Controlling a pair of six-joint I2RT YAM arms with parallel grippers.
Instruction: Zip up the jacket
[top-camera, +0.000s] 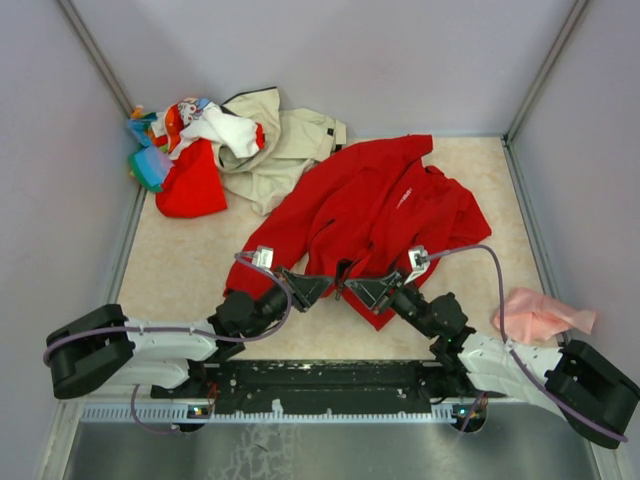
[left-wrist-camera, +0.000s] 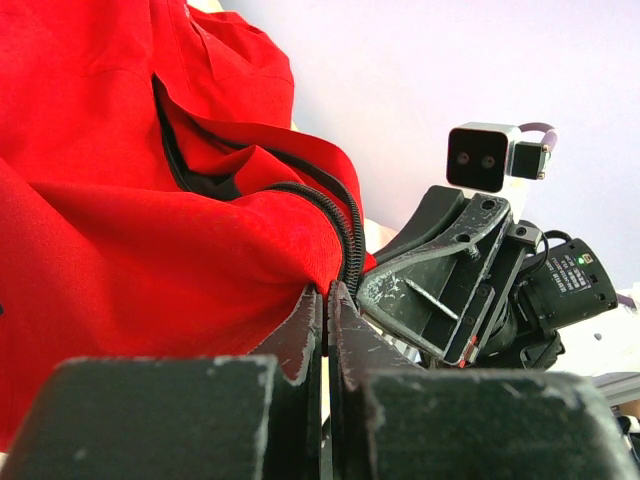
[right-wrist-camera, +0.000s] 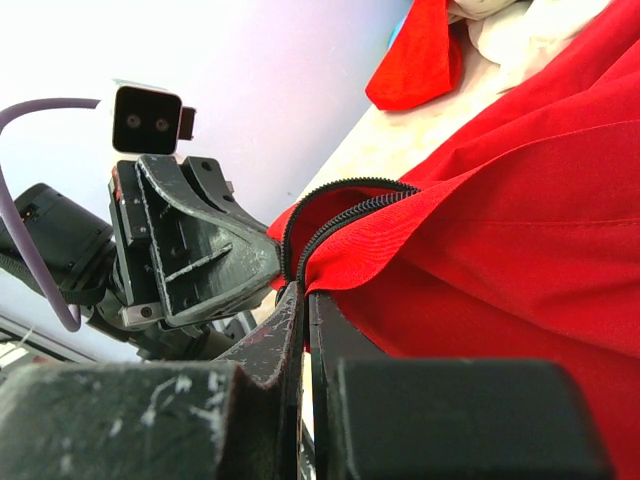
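Note:
The red jacket (top-camera: 380, 200) lies spread on the board, its lower front raised between my two grippers. Its black zipper (left-wrist-camera: 345, 240) curves down to the fingertips in both wrist views, the two tapes close together. My left gripper (top-camera: 330, 280) is shut on the jacket's bottom edge at the zipper end. My right gripper (top-camera: 350, 285) faces it from the other side, likewise shut on the zipper end. The fingertips nearly meet; whether the zipper pieces are joined is hidden.
A pile of beige, white, red and coloured clothes (top-camera: 200, 160) lies at the back left. A pink cloth (top-camera: 545, 310) lies at the right edge. Bare board shows at left and in front. Walls enclose the sides and back.

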